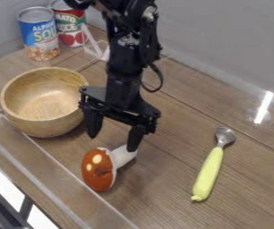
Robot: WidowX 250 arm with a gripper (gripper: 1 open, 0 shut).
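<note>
The black gripper (113, 132) hangs over the wooden counter at the centre, its two fingers spread wide apart. Below it lies a white-stemmed toy mushroom (98, 170) with a red-orange, white-spotted cap toward the front. The stem reaches up and right beneath the gripper's right finger; whether they touch I cannot tell. Nothing shows held between the fingers.
A wooden bowl (27, 107) sits just left of the gripper. Cans (40, 36) stand at the back left. A yellow-green handled utensil (208, 170) lies at the right, with bare counter (218, 107) around it.
</note>
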